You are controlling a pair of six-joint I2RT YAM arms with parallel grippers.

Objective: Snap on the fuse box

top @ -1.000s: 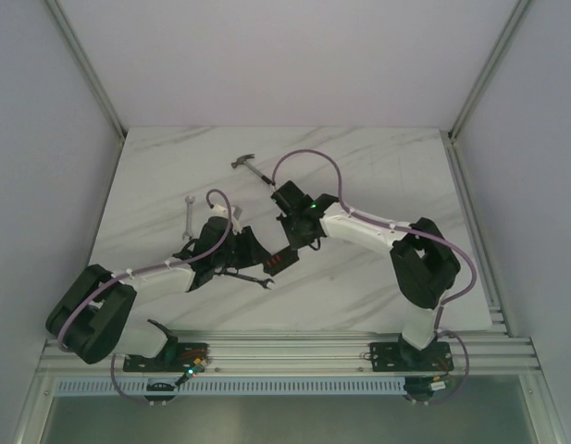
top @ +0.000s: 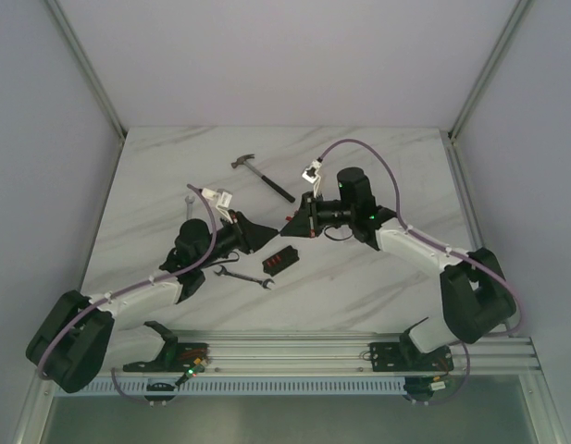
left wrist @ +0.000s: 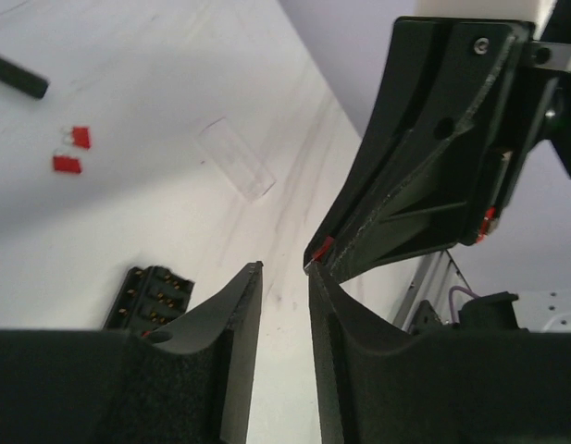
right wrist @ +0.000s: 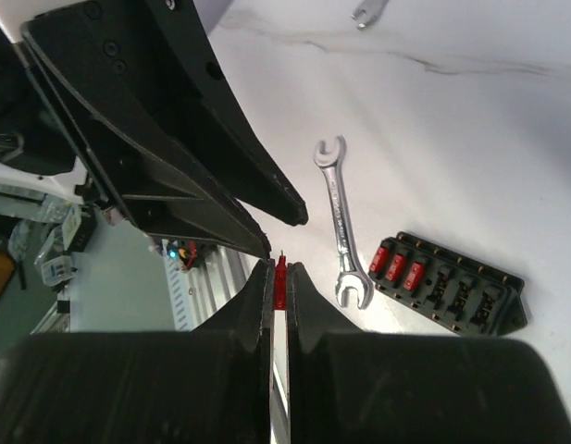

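Observation:
The black fuse box [top: 280, 260] lies on the marble table below both grippers, red fuses in some slots, seen also in the right wrist view [right wrist: 452, 287]. My right gripper [top: 283, 231] is shut on a small red fuse [right wrist: 279, 287], held upright at its fingertips. My left gripper hovers raised just left of the right one, fingertips facing it, fingers appearing slightly parted with nothing visible between them. Two more red pieces [left wrist: 67, 164] lie on the table in the left wrist view.
A wrench [top: 243, 277] lies below the fuse box, another at the left behind the left arm. A hammer [top: 266, 180] lies at the back. The table's right side has free room.
Both grippers have risen from over the fuse box; the right arm has swung back and rightward, and the two grippers now face each other closely.

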